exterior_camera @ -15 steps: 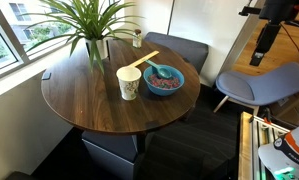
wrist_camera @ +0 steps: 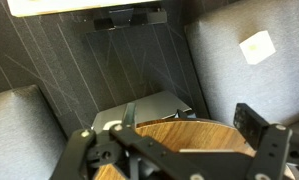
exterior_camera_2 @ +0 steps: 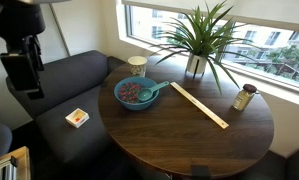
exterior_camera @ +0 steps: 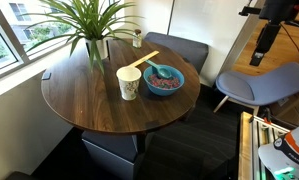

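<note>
My gripper shows at the bottom of the wrist view, its two dark fingers spread wide and nothing between them. In exterior view 1 it hangs at the upper right (exterior_camera: 259,58), clear of the table. On the round brown table (exterior_camera: 79,95) stands a blue bowl (exterior_camera_2: 135,104) of small dark reddish pieces, a teal spoon (exterior_camera_2: 150,92) resting in it. Beside the bowl is a white patterned paper cup (exterior_camera: 129,84). A flat, light wooden strip (exterior_camera_2: 199,104) lies on the tabletop.
A potted plant (exterior_camera_2: 198,42) and a small capped jar (exterior_camera_2: 245,97) occupy the window side of the table. Grey chairs (exterior_camera: 259,85) stand around it; a small pale square item (exterior_camera_2: 77,118) lies on one seat. The table's near side is bare.
</note>
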